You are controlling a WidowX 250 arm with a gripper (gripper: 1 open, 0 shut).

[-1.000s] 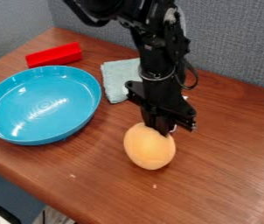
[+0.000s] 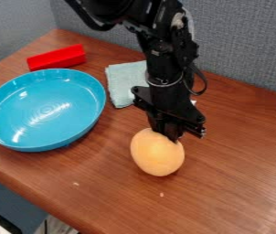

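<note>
My black gripper (image 2: 173, 123) points down at the middle of the wooden table, its tip right at the top of a pale orange, egg-shaped object (image 2: 155, 157). The fingertips are dark and overlap that object, so I cannot tell whether they are open or closed on it. A blue round plate (image 2: 37, 112) lies to the left.
A red block (image 2: 55, 58) lies at the back left, and a folded light cloth (image 2: 124, 82) sits behind the arm. Grey padded walls border the back. The right side of the table (image 2: 244, 164) is bare; its front left edge drops away at lower left.
</note>
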